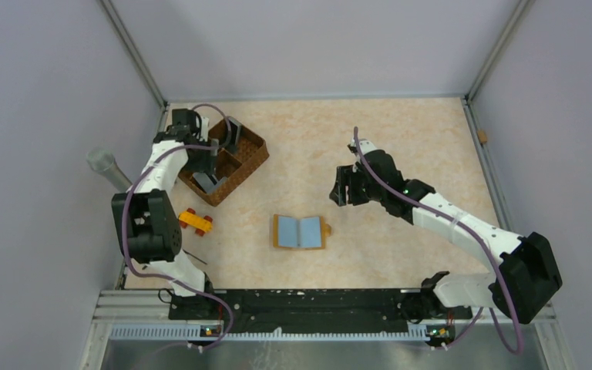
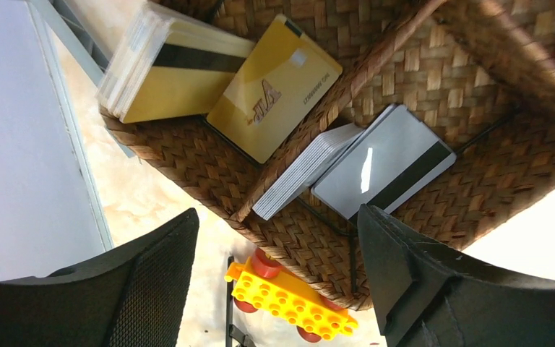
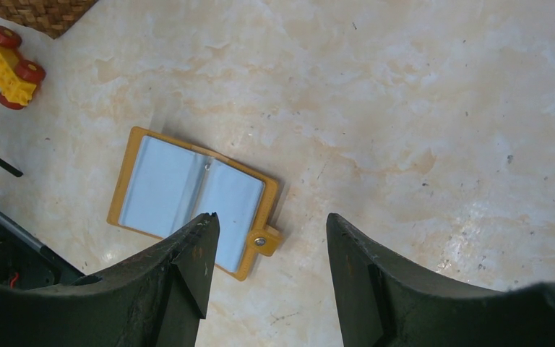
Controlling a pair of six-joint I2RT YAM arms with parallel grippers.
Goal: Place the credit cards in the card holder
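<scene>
A wicker basket (image 1: 248,166) with dividers holds stacks of gold cards (image 2: 173,79), a loose gold card (image 2: 274,87), a silver card (image 2: 383,163) and a white card stack (image 2: 300,173). My left gripper is open over the basket, nothing between its fingers. The card holder (image 1: 299,231), an open yellow-brown wallet with two pale blue-grey panels, lies at front centre. My right gripper is open above the table to the right of the holder (image 3: 157,184), holding nothing.
A yellow toy car (image 1: 196,221) with red wheels lies below the basket. A grey cylinder (image 1: 106,166) stands at far left. The table's centre and right are clear.
</scene>
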